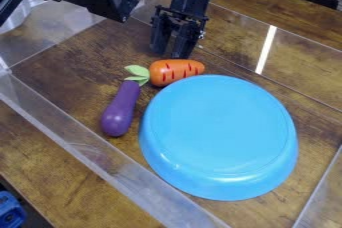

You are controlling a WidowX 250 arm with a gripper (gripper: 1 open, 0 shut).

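My black gripper (177, 34) is at the top centre of the view, low over the wooden board, just behind an orange toy carrot (175, 72) with green leaves. Its fingers are dark and small, so I cannot tell whether it is open or shut. A purple eggplant (123, 109) lies left of a large round blue plate-like object (218, 137), which sits at the front right.
Clear plastic walls border the wooden surface (60, 92). Part of a blue object (10, 210) shows at the bottom left corner. There is bare wood to the left and at the upper right.
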